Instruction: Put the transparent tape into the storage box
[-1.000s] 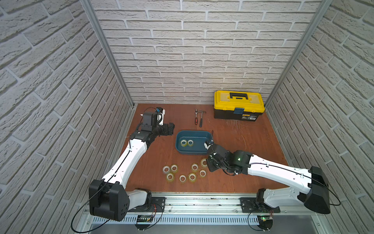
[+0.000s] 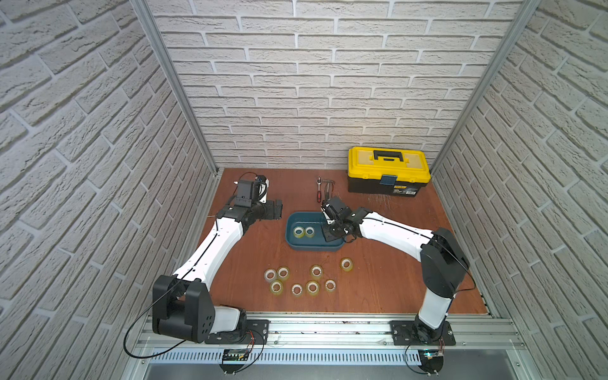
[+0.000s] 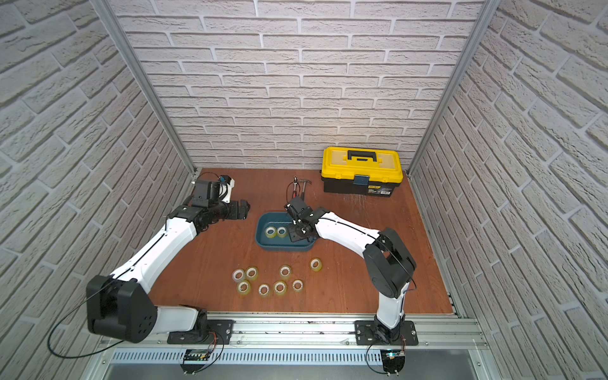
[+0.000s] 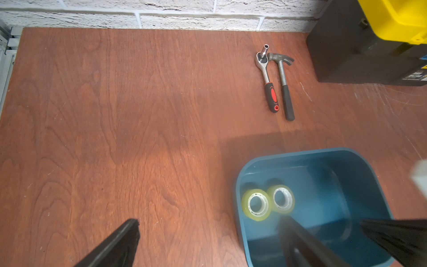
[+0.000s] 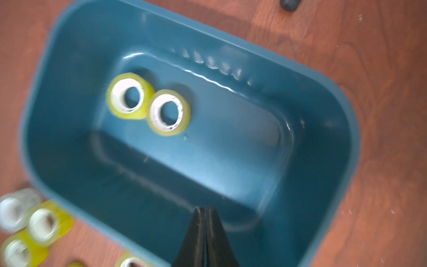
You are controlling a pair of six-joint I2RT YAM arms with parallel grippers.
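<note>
The storage box is a blue open box in the middle of the table. Inside it, two tape rolls lie side by side near its left end. On the table in front are several more rolls, with one roll off to their right, just before the box's front right corner. My right gripper is above the box's right half, its fingers slightly apart with nothing seen between them. Left of the box hangs my left gripper, fingers wide apart and empty.
Behind the box lie a ratchet and a hammer. A yellow and black toolbox stands at the back right. Bare table shows left of the box and to its right.
My right gripper has moved back and left, from beside the front rolls to over the box. One roll has shifted right, away from the group. My left arm has barely moved.
</note>
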